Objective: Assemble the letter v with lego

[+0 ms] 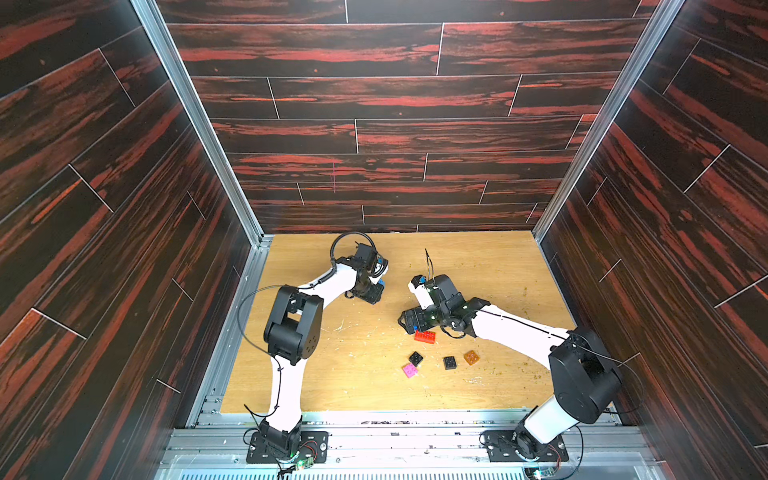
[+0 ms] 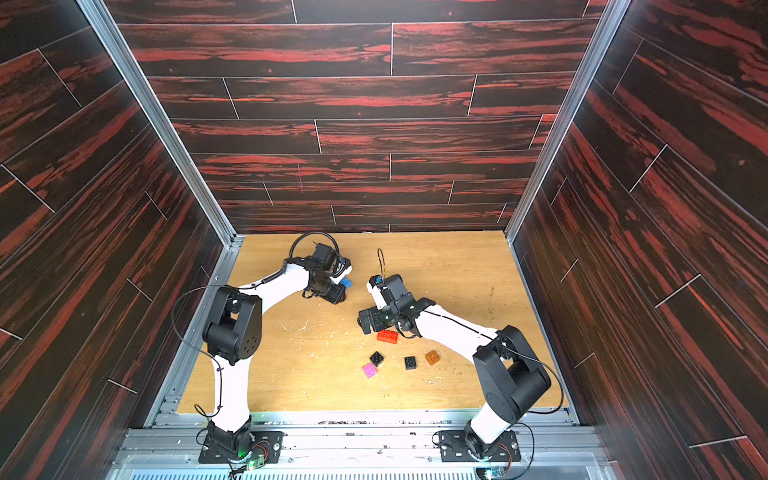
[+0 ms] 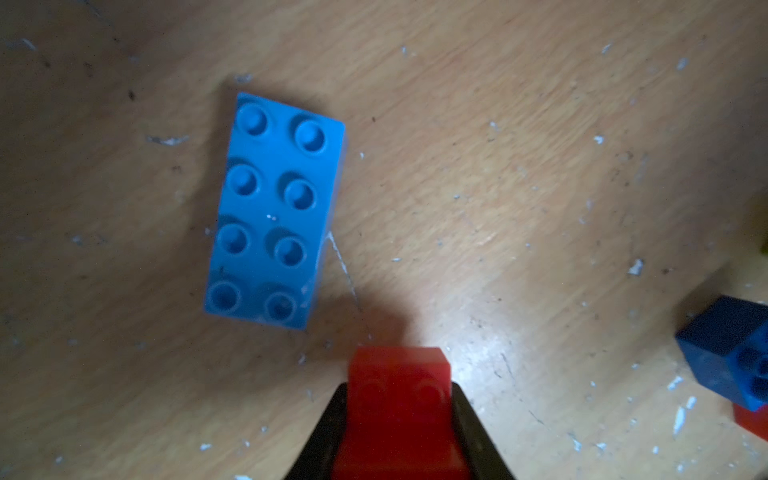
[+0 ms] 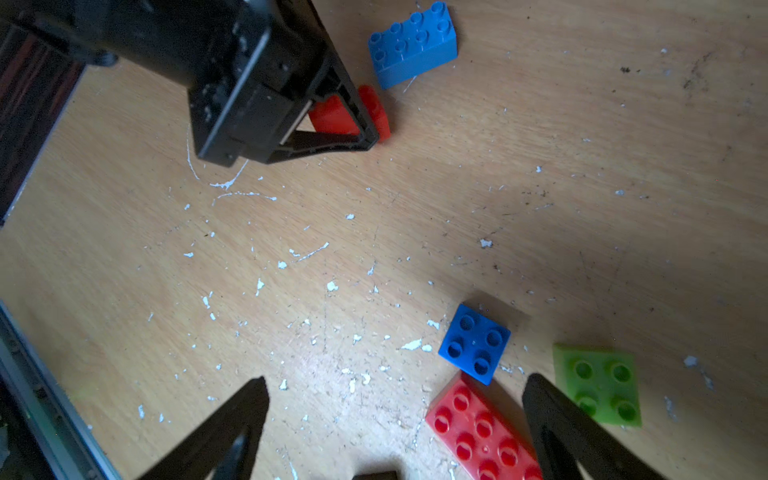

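Note:
In the left wrist view my left gripper is shut on a red brick (image 3: 399, 400), held low over the wood. A long light-blue brick (image 3: 276, 209) lies flat on the table just beyond it, apart from the red one. The right wrist view shows the same held red brick (image 4: 374, 113) close to the blue brick (image 4: 414, 44). My right gripper stands open. Below it lie a small dark-blue brick (image 4: 474, 342), a long red brick (image 4: 484, 432) touching it or nearly so, and a green brick (image 4: 598, 384).
Nearer the front edge lie two black bricks (image 1: 416, 358), a pink brick (image 1: 410, 370) and an orange brick (image 1: 471, 357). The back and the left front of the wooden table are bare. White scraps dot the surface.

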